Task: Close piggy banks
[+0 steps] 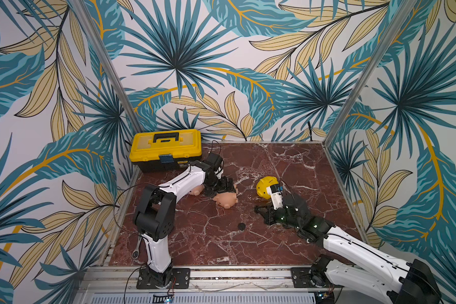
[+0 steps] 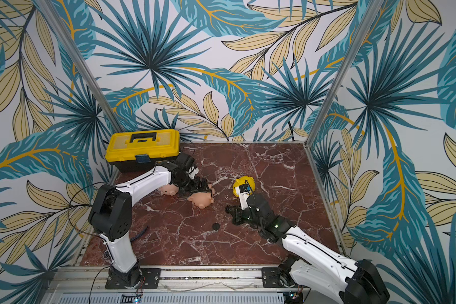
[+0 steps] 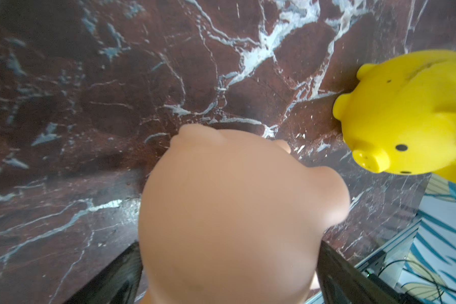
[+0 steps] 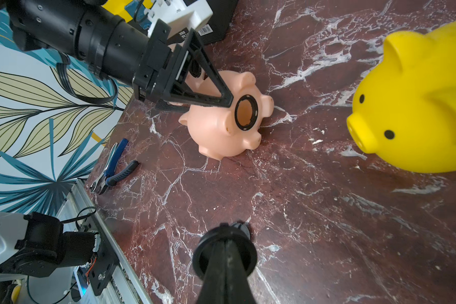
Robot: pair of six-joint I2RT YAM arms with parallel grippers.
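Observation:
A pink piggy bank [image 4: 212,126] is turned partly over, its open round hole with a black rim [image 4: 246,112] facing my right arm. My left gripper is shut on its body, with a finger [image 3: 114,276] against either side. My right gripper is shut, and a black round plug [image 4: 201,255] sits at its fingertips; how firmly it is gripped is hard to see. In the top left view, a loose black plug [image 1: 241,226] lies on the table. A yellow piggy bank [image 4: 420,101] stands upright; its underside is hidden.
Another pink piggy bank [image 2: 169,189] lies partly hidden behind the left gripper. A yellow toolbox [image 1: 166,147] stands at the back left. Pliers [image 4: 111,167] rest at the left edge. The front middle of the marble table [image 1: 268,248] is largely clear.

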